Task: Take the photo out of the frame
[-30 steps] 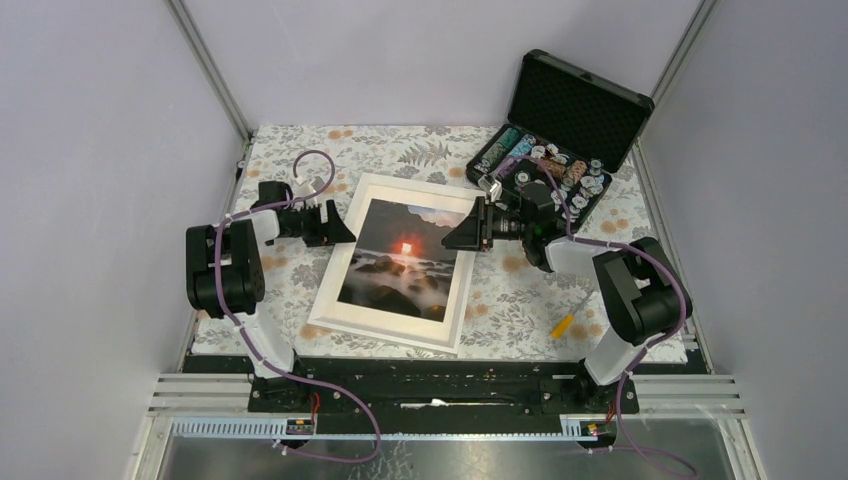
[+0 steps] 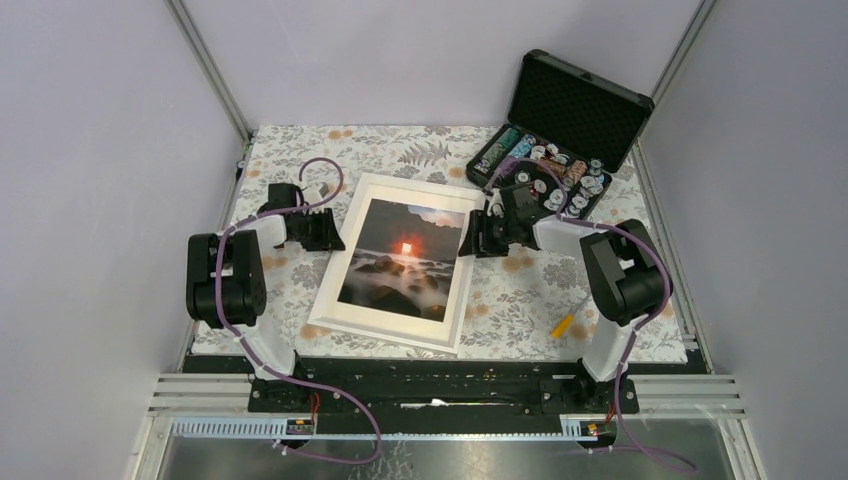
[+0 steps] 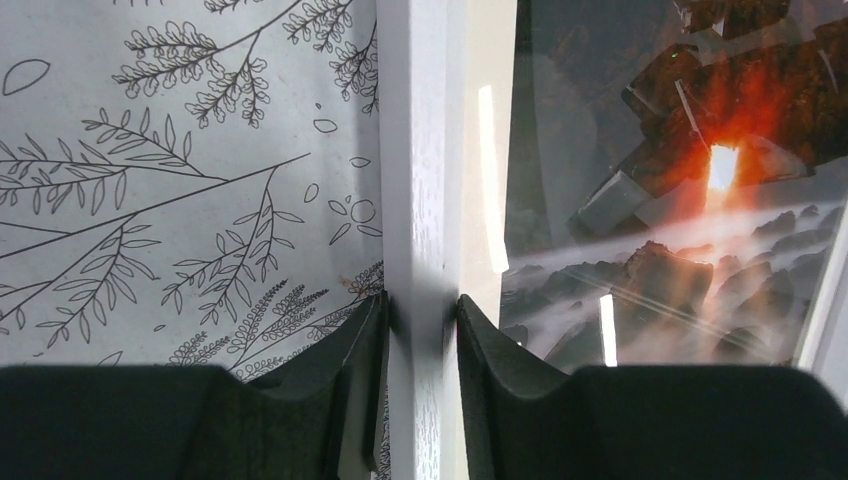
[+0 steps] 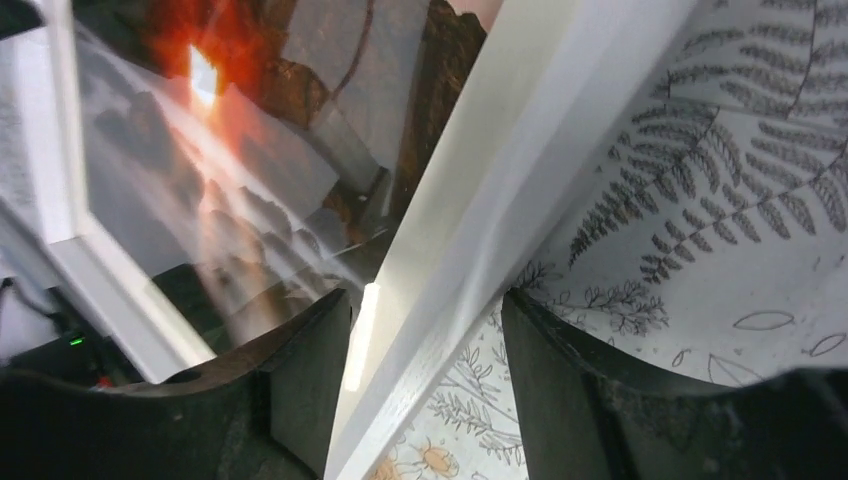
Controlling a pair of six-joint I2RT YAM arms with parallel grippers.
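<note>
A white picture frame (image 2: pixel 360 326) lies tilted at mid-table, with a sunset seascape photo (image 2: pixel 385 270) inside its pale inner border. Its left side bar (image 3: pixel 425 180) sits between the fingers of my left gripper, which is shut on it. On the opposite side my right gripper is part open, one finger either side of the right bar (image 4: pixel 500 215). A gap shows between the bar and the right-hand finger (image 4: pixel 545 360). Reflections of light cross the photo in both wrist views.
An open black case (image 2: pixel 578 95) filled with poker chips stands at the back right, close behind my right gripper. A yellow-handled tool (image 2: pixel 563 325) lies at the front right. Patterned cloth is bare at the back left.
My right gripper has come down at the frame's right edge, and its fingers have drawn closer together. The left gripper's fingers have closed on the left bar. The frame has stayed in place.
</note>
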